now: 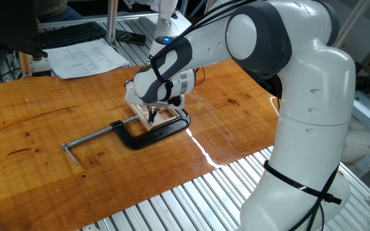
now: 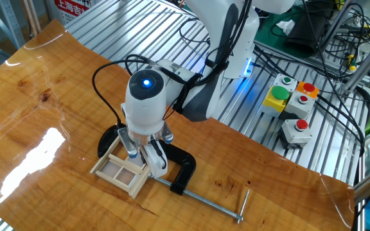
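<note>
A pale wooden frame (image 2: 116, 182) with crossbars lies flat on the wooden table, beside and partly within a black C-clamp (image 1: 148, 139). The clamp's steel screw (image 2: 212, 205) and its crossbar handle extend away over the tabletop. My gripper (image 1: 152, 118) points down at the frame, its dark fingertips low among the wooden bars. In the second exterior view the gripper's white body covers part of the frame and clamp. Whether the fingers are apart or closed on a bar is too small and hidden to tell.
Papers (image 1: 87, 59) and a keyboard (image 1: 72, 34) lie behind the work area. Push-button boxes (image 2: 290, 96) stand on the slatted metal surface beside the table. The tabletop left of the clamp in the first exterior view is clear.
</note>
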